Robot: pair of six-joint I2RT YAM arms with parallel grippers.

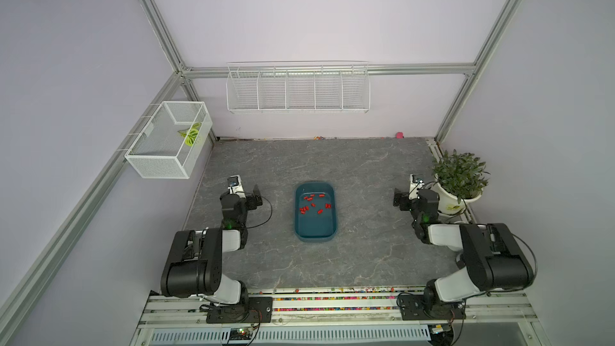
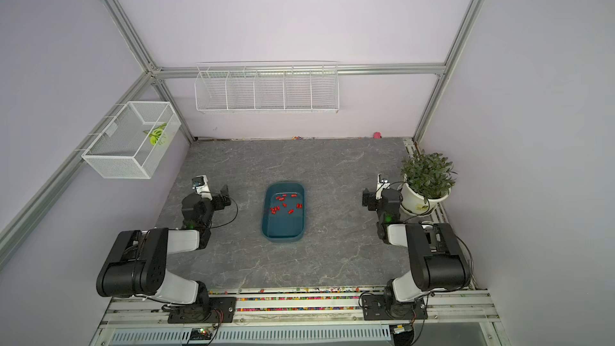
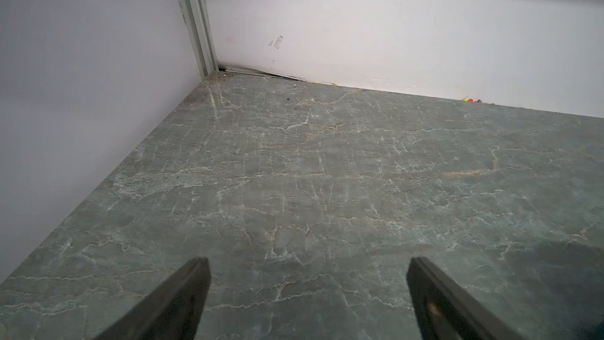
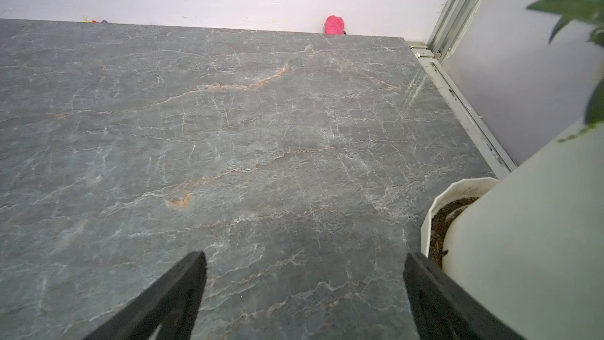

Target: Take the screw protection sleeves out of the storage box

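A blue rectangular storage box stands in the middle of the table, open at the top. Several small red screw protection sleeves lie scattered on its floor, mostly in its far half; the same sleeves show in the top right view. My left gripper is open and empty, over bare table to the left of the box. To the right of the box, my right gripper also stands open, with nothing between its fingers. Neither wrist view shows the sleeves.
A white pot with a leafy plant stands close on the right gripper's right. One wire basket hangs on the left wall, another wire rack on the back wall. Grey tabletop around the box is clear.
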